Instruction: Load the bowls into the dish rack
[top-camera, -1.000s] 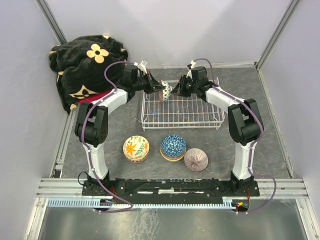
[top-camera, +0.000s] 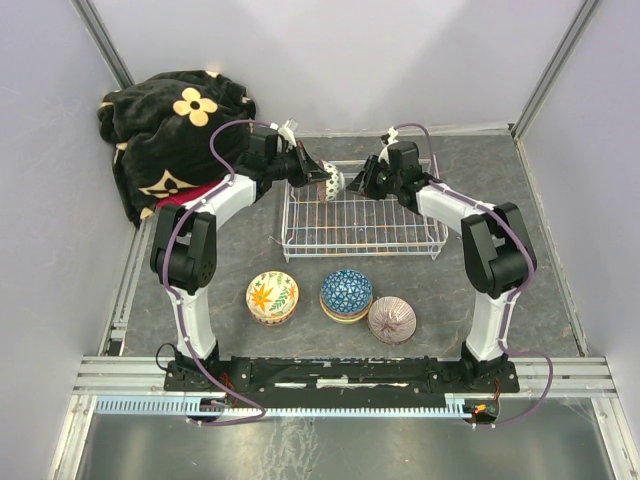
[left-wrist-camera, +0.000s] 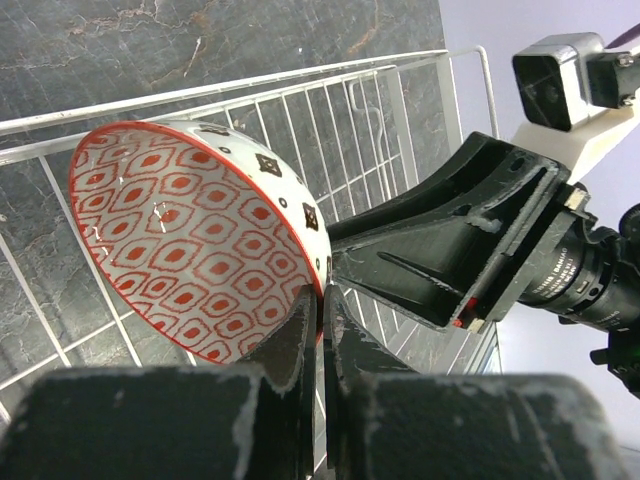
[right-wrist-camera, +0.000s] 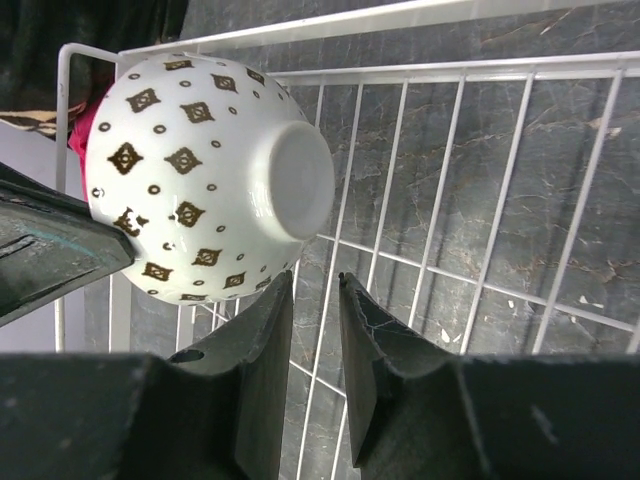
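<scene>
A white bowl with dark diamond marks outside and a red pattern inside is tilted on its side over the left part of the white wire dish rack. My left gripper is shut on its red rim. My right gripper stands a little to the right of the bowl's foot, part open with nothing between its fingers. In front of the rack, in the top view, are a bowl with a leaf pattern, a blue patterned bowl atop yellowish ones, and a purplish ribbed bowl.
A dark flowered blanket is heaped at the back left, beside the rack. The rack's middle and right wires hold nothing visible. Grey floor is clear at the front right.
My right gripper has shifted slightly to the right, away from the bowl, and its arm has swung outward. The left gripper and the bowl in it stay in place.
</scene>
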